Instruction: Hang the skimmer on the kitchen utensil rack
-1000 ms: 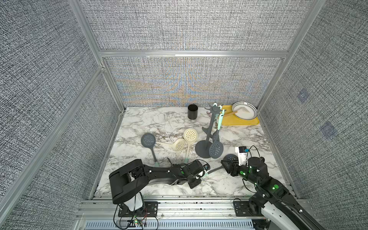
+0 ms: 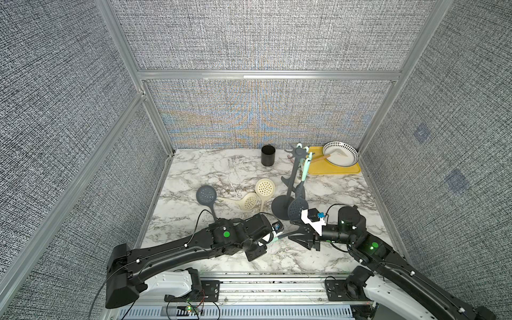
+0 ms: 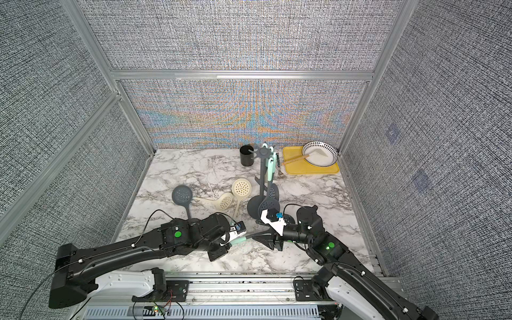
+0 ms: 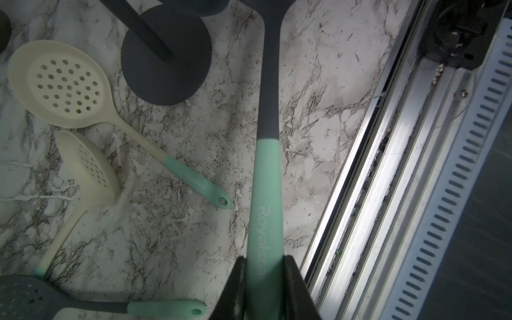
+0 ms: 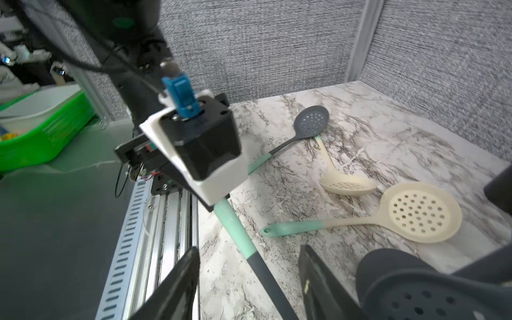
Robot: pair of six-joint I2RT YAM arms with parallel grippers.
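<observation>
A long skimmer, mint handle (image 4: 265, 224) and dark neck, runs up through the left wrist view, with my left gripper closed round the handle. My right gripper stands open, the skimmer's dark neck (image 5: 269, 282) visible beyond its fingers. The rack's dark round base (image 2: 282, 208) and post stand just behind the grippers, with mint-handled utensils (image 3: 270, 168) hanging from it; the skimmer's head is mostly hidden in the top views.
Cream skimmers (image 2: 265, 189) and a dark skimmer (image 2: 206, 195) lie left of the rack. A black cup (image 2: 267, 154) and a yellow tray (image 2: 333, 170) with a plate stand at the back.
My left gripper has moved up and slightly left with the skimmer's handle. The right gripper has swung leftward, toward the rack and the left gripper.
</observation>
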